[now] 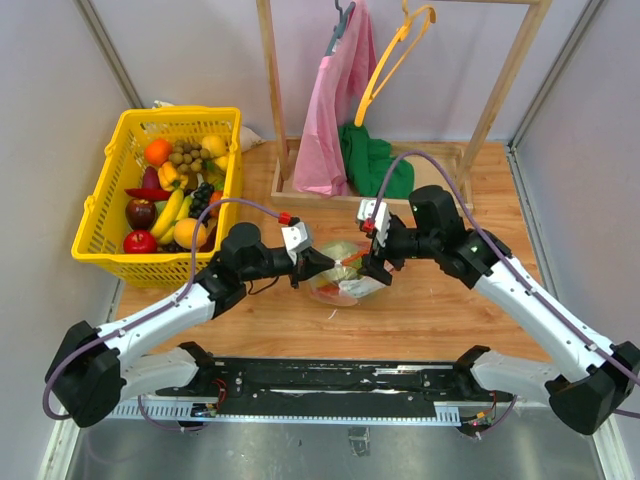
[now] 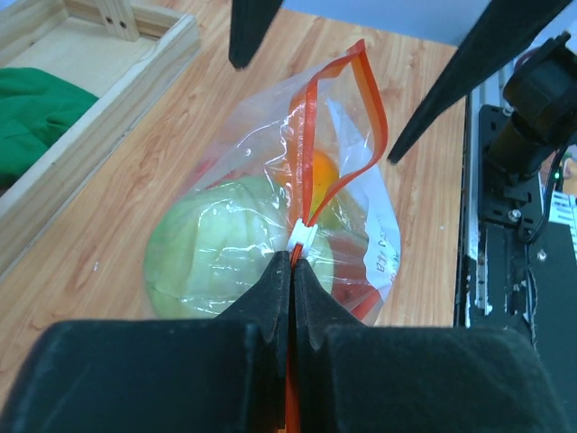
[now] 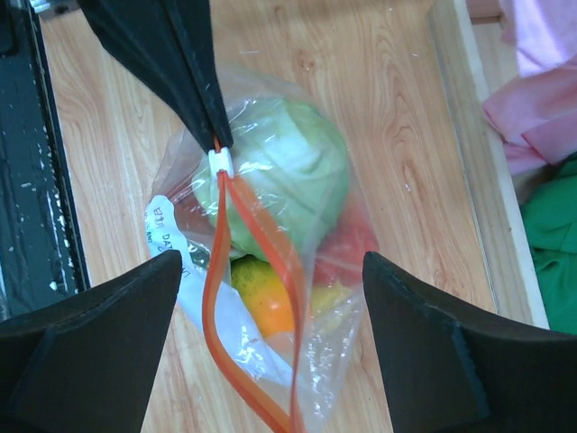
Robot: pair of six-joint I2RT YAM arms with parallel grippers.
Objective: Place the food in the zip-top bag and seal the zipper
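The clear zip bag point(image 1: 340, 285) lies on the table with food inside, a pale green round item point(image 3: 293, 167) and an orange-yellow item point(image 3: 270, 298). Its orange zipper strip point(image 2: 361, 77) has a white slider point(image 2: 303, 233). My left gripper is shut on the zipper at the slider. My right gripper point(image 1: 375, 262) stands open over the bag's other end, its two fingers either side of the loose zipper loop in the left wrist view.
A yellow basket point(image 1: 100, 230) of fruit and vegetables stands at left. At the back, a wooden rack point(image 1: 271, 70) holds hangers and pink cloth point(image 1: 325, 130), with green cloth point(image 1: 390, 175) in its tray.
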